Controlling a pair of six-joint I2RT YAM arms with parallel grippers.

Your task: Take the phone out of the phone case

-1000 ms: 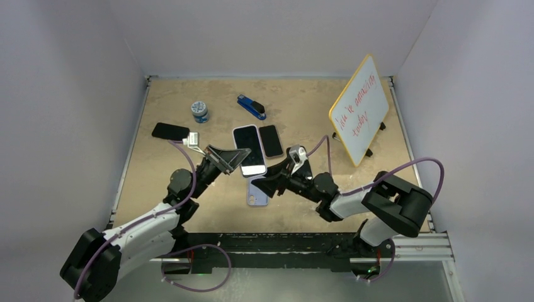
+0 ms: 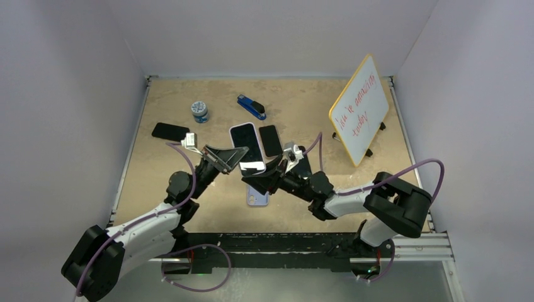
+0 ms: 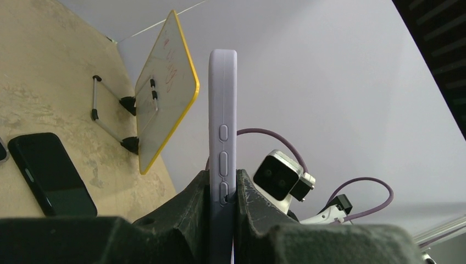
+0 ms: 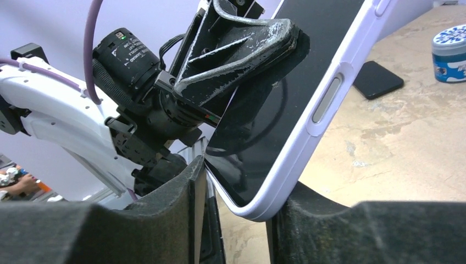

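Observation:
A black phone in a lilac case (image 2: 244, 139) is held raised between the arms. My left gripper (image 2: 239, 153) is shut on it; the left wrist view shows the case edge (image 3: 222, 110) upright between the fingertips. In the right wrist view the phone screen (image 4: 286, 110) faces the camera inside its case (image 4: 308, 148). My right gripper stands part open at the lower corner of case and phone, its left fingertip touching or very near that corner. Whether it grips anything is unclear.
Dark phones (image 2: 271, 139) (image 2: 169, 131), a blue stapler (image 2: 250, 107) and a jar (image 2: 200, 111) lie around the middle and left. A lilac case (image 2: 257, 197) lies beneath the grippers. A whiteboard (image 2: 359, 110) stands right. The front left table is clear.
Over the last second my right gripper moved slightly left toward the phone's lower end, and the held phone and case shifted slightly up and left.

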